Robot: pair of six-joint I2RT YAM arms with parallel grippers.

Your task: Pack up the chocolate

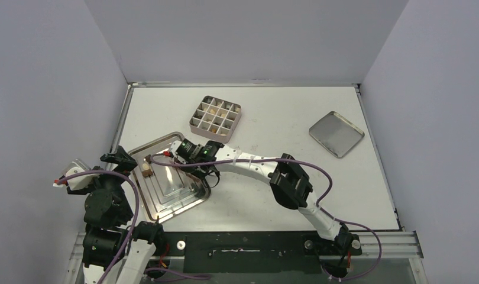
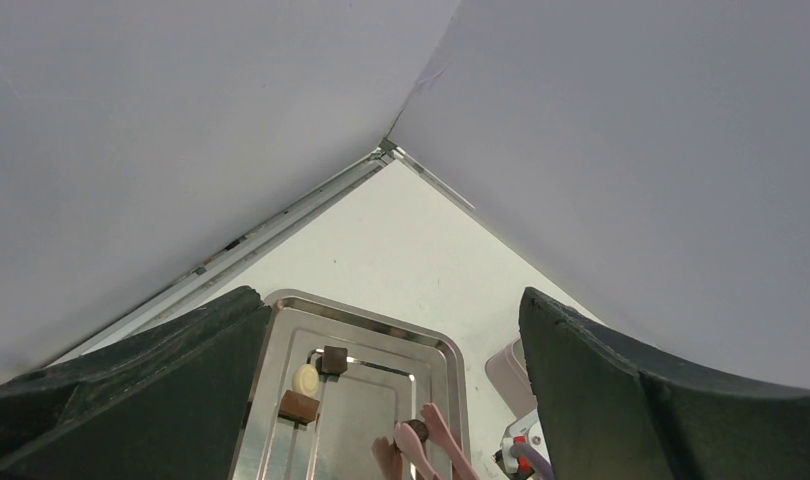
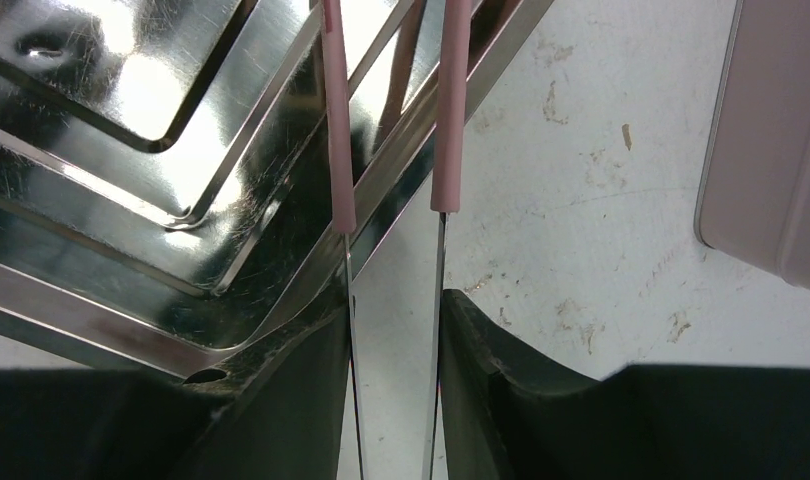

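In the left wrist view a brown chocolate (image 2: 299, 405), a dark chocolate (image 2: 335, 360) and a cream one (image 2: 305, 379) lie on the steel tray (image 2: 311, 306). My right gripper's pink tongs (image 2: 426, 430) are over the tray, closed on a round dark chocolate (image 2: 417, 428). In the right wrist view the pink tips (image 3: 338, 170) run up out of frame, so their far ends are hidden there. My left gripper stands open at the left, with nothing between its fingers.
The pink compartment box (image 1: 215, 118), partly filled, stands behind the tray. A small empty tray (image 1: 336, 134) lies at the right. The middle and front right of the table are clear.
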